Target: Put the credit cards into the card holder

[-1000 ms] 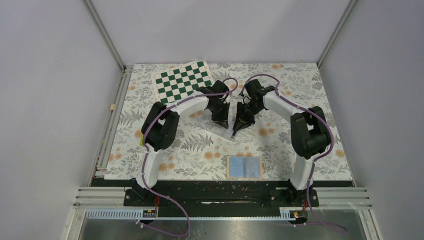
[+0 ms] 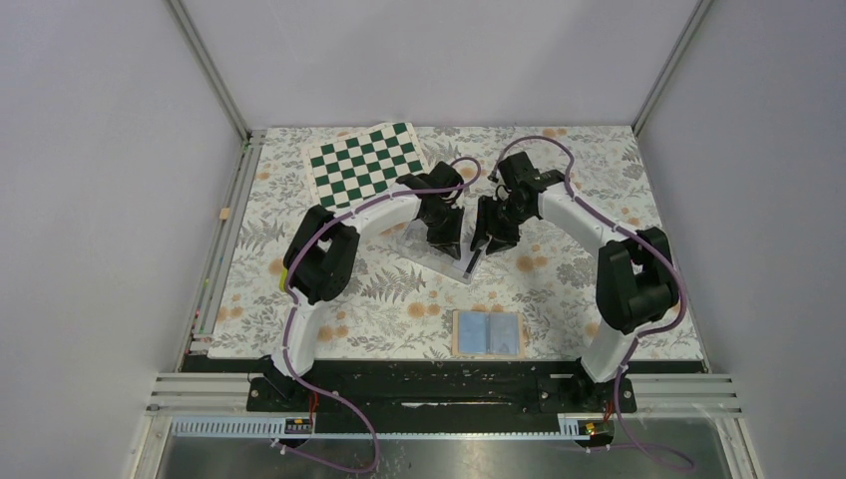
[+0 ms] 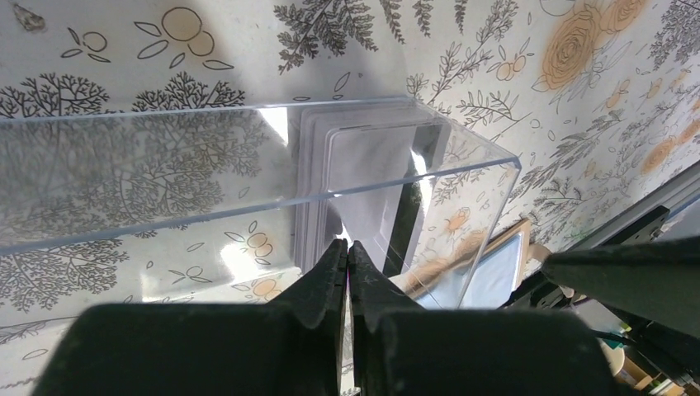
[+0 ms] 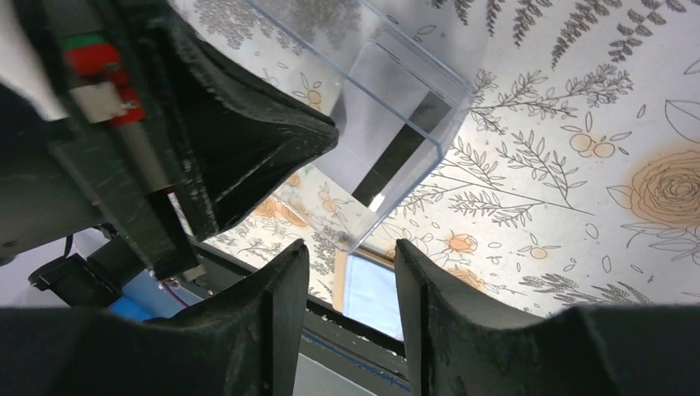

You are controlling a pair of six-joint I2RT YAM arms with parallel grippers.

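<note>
A stack of pale grey cards (image 3: 367,177), the top one with a black stripe, lies at the end of a clear open box (image 3: 206,198). My left gripper is shut at the box, its tips beside the cards with nothing visible between them. Just off the box's end, my right gripper stands open and empty, fingers apart. The card holder (image 2: 489,333), blue panels in a light tan border, lies open and flat at the table's front edge. In the top view the arms partly cover the box.
A green-and-white checkerboard (image 2: 364,163) lies at the back left. Both grippers stand close together over the box. Patterned tablecloth (image 2: 389,319) is bare between the box and the card holder, and the right side is clear.
My right gripper has moved a little to the right, away from the box's end. Earlier, the left gripper and the box's near end shifted slightly right.
</note>
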